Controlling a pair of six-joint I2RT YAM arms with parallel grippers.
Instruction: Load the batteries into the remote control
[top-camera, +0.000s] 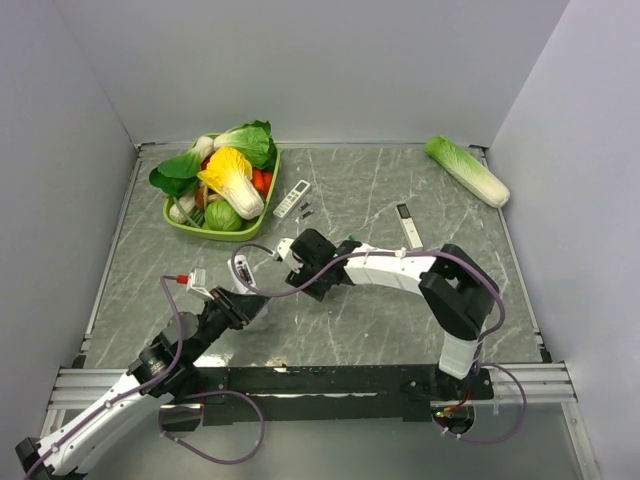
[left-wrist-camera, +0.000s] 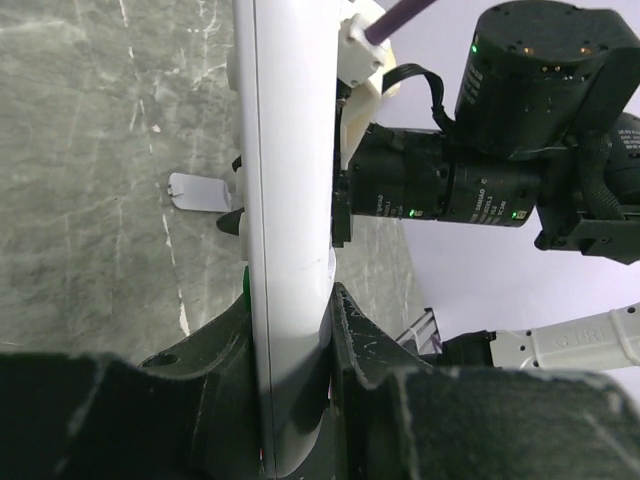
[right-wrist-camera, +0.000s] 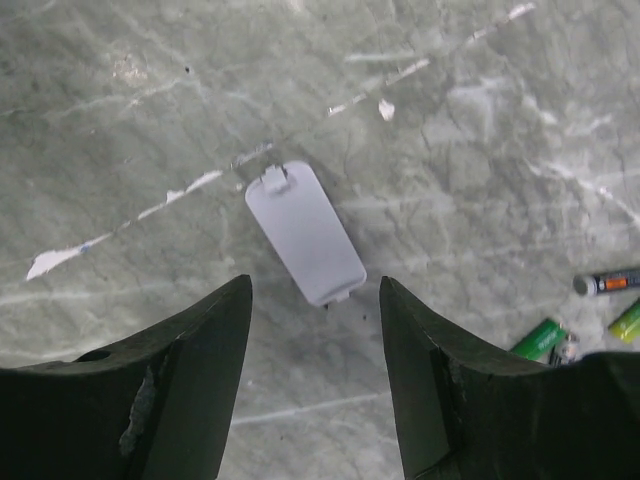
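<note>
My left gripper is shut on a white remote control (left-wrist-camera: 290, 150), held up off the table, its long side facing the left wrist camera. From above, the remote (top-camera: 242, 271) stands out beyond the fingers. A small pale battery cover (right-wrist-camera: 308, 235) lies flat on the table. Over it, my right gripper is open, with the cover's near end in line with the gap between its fingers and nothing held. Loose batteries lie right of the cover: a dark one (right-wrist-camera: 606, 281), a green one (right-wrist-camera: 538, 340) and another green one (right-wrist-camera: 627, 322) at the edge.
Another white remote (top-camera: 292, 199) lies beside a green basket (top-camera: 275, 178) of vegetables, with small dark pieces near it. A white-and-black remote (top-camera: 409, 228) and a cabbage (top-camera: 468, 171) lie to the right. Bare marble table surrounds the cover.
</note>
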